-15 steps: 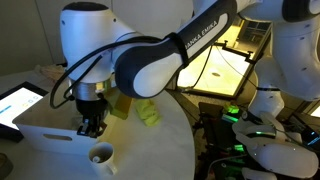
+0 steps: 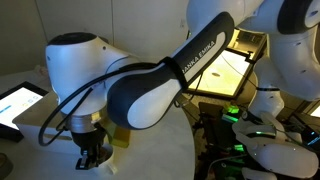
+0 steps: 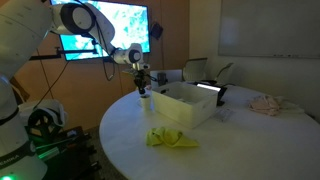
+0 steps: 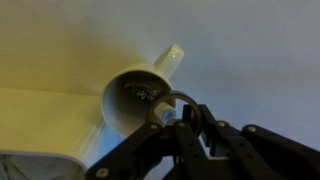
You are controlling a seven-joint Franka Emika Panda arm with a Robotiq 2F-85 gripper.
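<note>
A white mug [image 4: 115, 100] with its handle at the upper right lies below my gripper in the wrist view. Inside it is a small thing [image 4: 143, 92] with pale markings, too blurred to name. My gripper is shut on a dark, ring-shaped thing [image 4: 166, 97] that overlaps the mug's opening; what it is cannot be made out. In exterior view 1 the gripper [image 2: 91, 157] is low in front of the mug [image 2: 108, 165], hiding most of it. Exterior view 2 shows the mug [image 3: 146, 103] upright on the table, the gripper right above it.
A white open box [image 3: 185, 104] stands close beside the mug. A yellow-green cloth [image 3: 171, 138] lies nearer, and a pinkish cloth [image 3: 267, 105] farther right. One dark round object [image 2: 4, 165] sits at the left edge in exterior view 1. The table's right side is largely clear.
The gripper has come down from beside the box to the mug, and the arm now covers most of the mug in exterior view 1. The box and cloth have stayed put.
</note>
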